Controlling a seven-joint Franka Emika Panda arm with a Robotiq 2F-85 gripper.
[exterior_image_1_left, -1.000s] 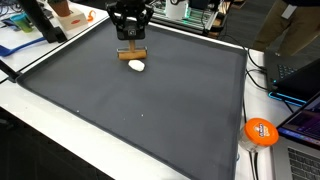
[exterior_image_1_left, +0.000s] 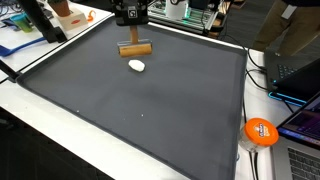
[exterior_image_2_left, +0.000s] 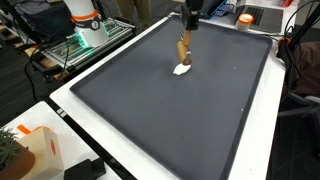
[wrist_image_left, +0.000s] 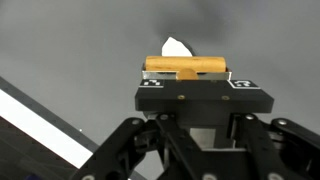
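A light wooden piece shaped like a small mallet hangs below my gripper (exterior_image_1_left: 132, 22). Its thin handle (exterior_image_1_left: 134, 36) runs up between the fingers, and its round bar-like head (exterior_image_1_left: 134, 48) lies crosswise at the bottom. The gripper is shut on the handle. From above, in the wrist view, the wooden head (wrist_image_left: 186, 64) spans the front of the fingers. A small white flat piece (exterior_image_1_left: 136, 65) lies on the dark table just in front of the mallet, apart from it in exterior view 1. Whether the head touches the table, I cannot tell.
The dark grey tabletop (exterior_image_1_left: 160, 110) is otherwise bare, with a white border along its edge. An orange-capped container (exterior_image_1_left: 261, 133) stands on the right, off the grey surface. Cables and a laptop (exterior_image_1_left: 290, 78) lie beyond that side.
Gripper and mallet have shifted up and back in exterior view 1 since a second ago. The white piece has stayed put.
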